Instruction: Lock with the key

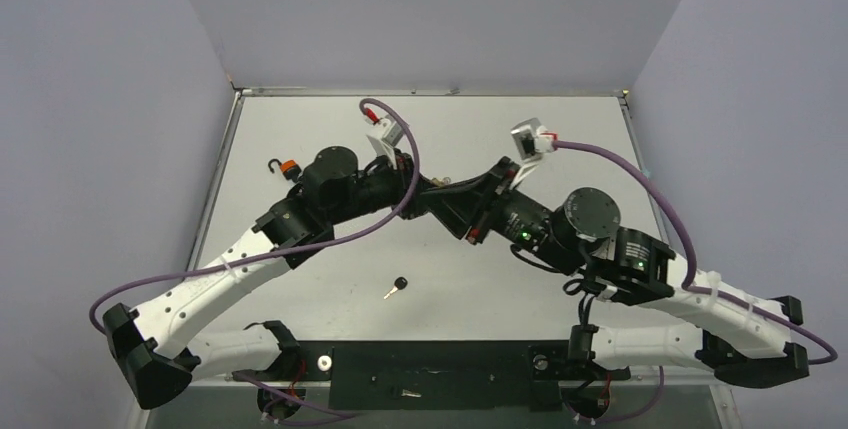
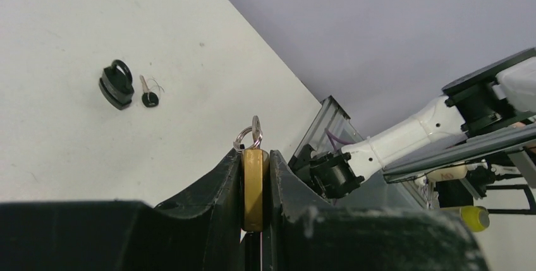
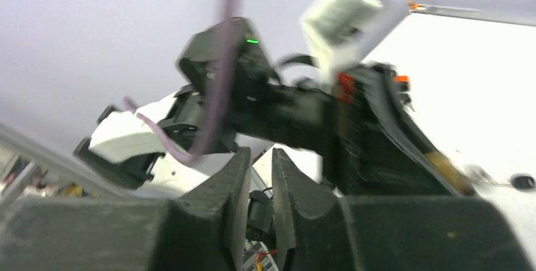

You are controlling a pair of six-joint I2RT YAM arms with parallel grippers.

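Observation:
In the left wrist view, my left gripper is shut on a brass padlock [image 2: 253,189], seen edge-on with metal loops [image 2: 253,133] standing out above the fingertips. A small brass bit [image 1: 440,182] of it shows in the top view, beside the tips of my right gripper [image 1: 432,197], which overlap the left gripper there. The fingers [image 3: 235,179] of the right gripper stand slightly apart in its wrist view, with nothing visible between them. One black-headed key [image 1: 397,286] lies on the white table; another key [image 2: 150,97] lies beside a black padlock [image 2: 117,86].
An orange and black padlock [image 1: 290,169] lies at the table's left, next to the left arm. Both arms meet over the middle, so contact between them is possible. Free room shows on the white table [image 1: 450,309] at the front. The right wrist view is partly blurred.

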